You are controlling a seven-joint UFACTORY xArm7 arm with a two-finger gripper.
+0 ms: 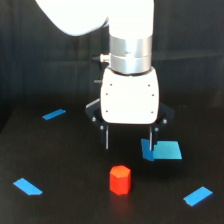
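My white gripper [129,144] hangs over the dark table with its two thin dark fingers spread wide. Nothing shows between them. A small red block [120,180] with an angular outline sits lower in the picture, just below the fingertips and apart from them. To the right lies a light blue piece [168,150] with a darker blue part [147,150] on its left side. The right finger overlaps that darker part in this view; whether they touch cannot be told.
Flat blue strips mark the table: one at the back left [54,114], one at the front left [28,187], one at the front right [198,196]. A dark curtain hangs behind. The left of the table is otherwise bare.
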